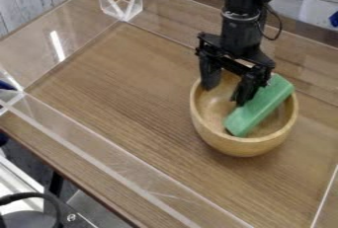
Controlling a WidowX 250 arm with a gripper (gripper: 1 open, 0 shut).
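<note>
My black gripper (230, 78) hangs from the top right, open, its fingers reaching into the upper part of a round tan bowl (235, 144) on the right of the wooden table. A green elongated object (259, 110) lies diagonally in the right side of the bowl, beside the fingers. Whether the fingers touch it or the bowl's inside is hard to tell.
The wooden table (113, 104) is mostly clear to the left of the bowl. A clear angular object (121, 2) sits at the back left. Part of a dark object (27, 212) shows at the bottom left corner.
</note>
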